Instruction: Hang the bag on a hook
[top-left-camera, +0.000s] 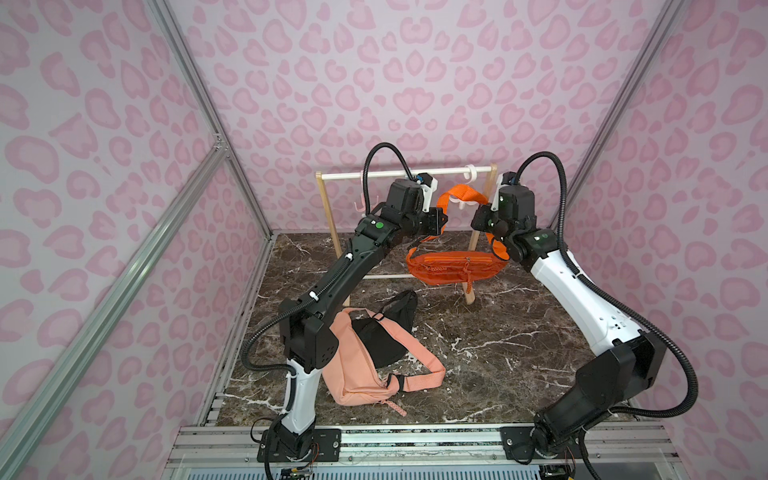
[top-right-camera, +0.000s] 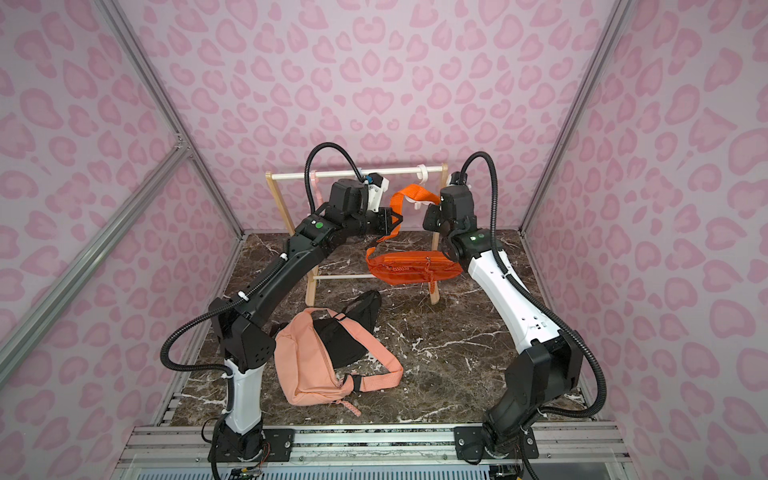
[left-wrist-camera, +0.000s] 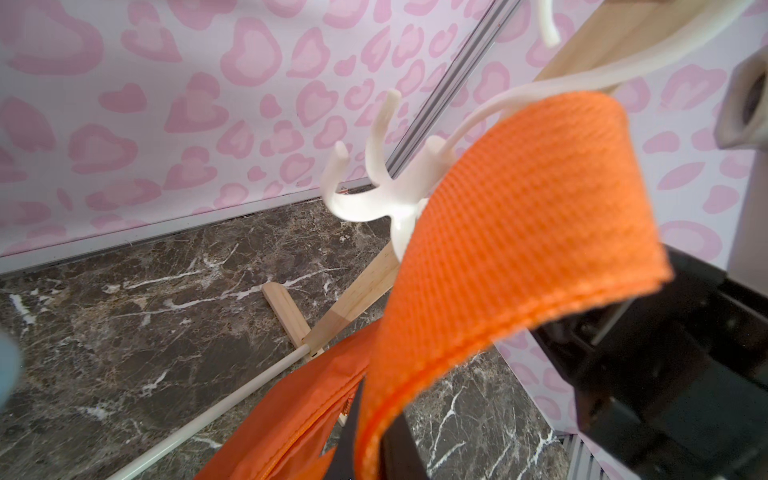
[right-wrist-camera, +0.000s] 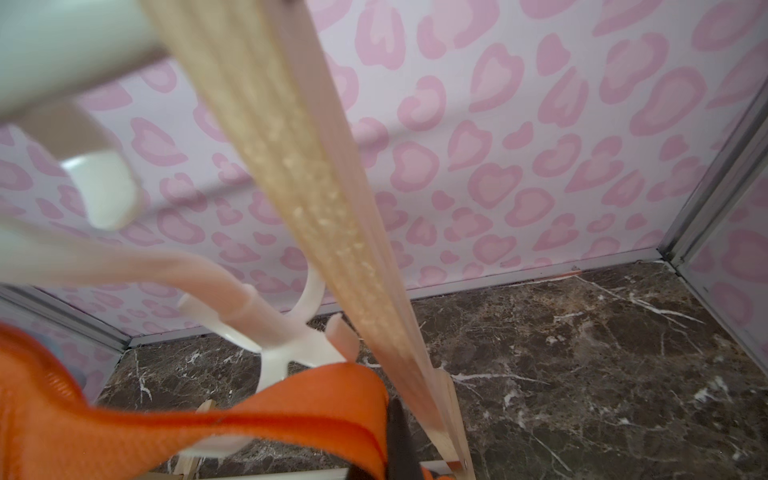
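An orange bag (top-left-camera: 456, 268) hangs in the air in front of the rack, its body below both grippers. Its strap (top-left-camera: 464, 191) arches up between my left gripper (top-left-camera: 443, 221) and my right gripper (top-left-camera: 477, 219), and each is shut on it. In the left wrist view the white hook (left-wrist-camera: 404, 192), with several upturned prongs, is partly hidden behind the strap. The right wrist view has the strap (right-wrist-camera: 320, 400) crossing in front of the lower part of the hook (right-wrist-camera: 292, 332). I cannot tell whether strap and hook touch.
The wooden rack has a white top bar (top-left-camera: 352, 175) and a right post (right-wrist-camera: 320, 200) close beside my right gripper. A pink hook hanger (top-right-camera: 317, 188) hangs at the bar's left. On the marble floor lie a pink bag (top-left-camera: 356, 368) and a black bag (top-left-camera: 384, 344); the front right is clear.
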